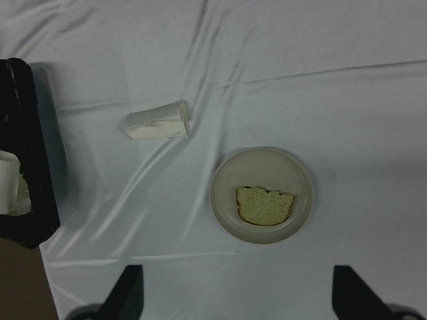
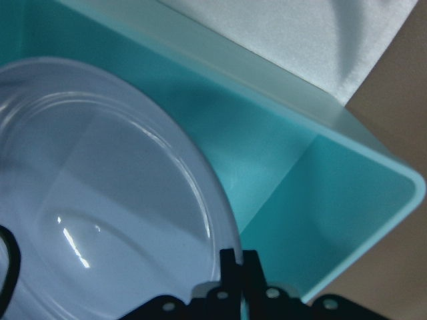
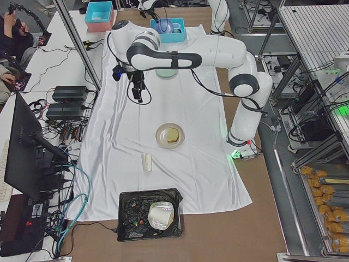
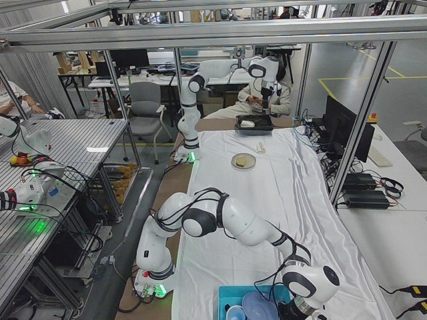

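A beige plate (image 3: 163,142) holds a bread slice (image 1: 264,205); a white wrapped piece (image 1: 157,123) lies beside it on the cloth. My left gripper hangs high above them, open with nothing between its fingers. In the right wrist view my right gripper is shut on the rim of a blue plate (image 2: 113,187) in a teal bin (image 2: 347,153). A blue cup (image 4: 235,313) sits in that bin too.
A black tray (image 3: 131,234) with a white container stands at one end of the table. A green plate (image 3: 166,73) is near the teal bin. A monitor and cables line one side; the middle cloth is mostly clear.
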